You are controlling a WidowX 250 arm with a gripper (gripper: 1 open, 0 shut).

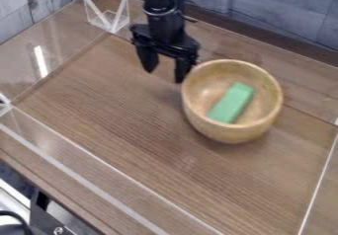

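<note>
My black gripper [166, 59] is low over the table, its two fingers pointing down and apart, with nothing seen between them. It is at the upper left of a tan round bowl [203, 119], the right finger close to the rim. A green block [232, 102] lies inside the bowl.
The wooden table [106, 150] is clear to the left and in front. Clear plastic pieces stand at the upper left edge, and dark objects show at the lower left corner.
</note>
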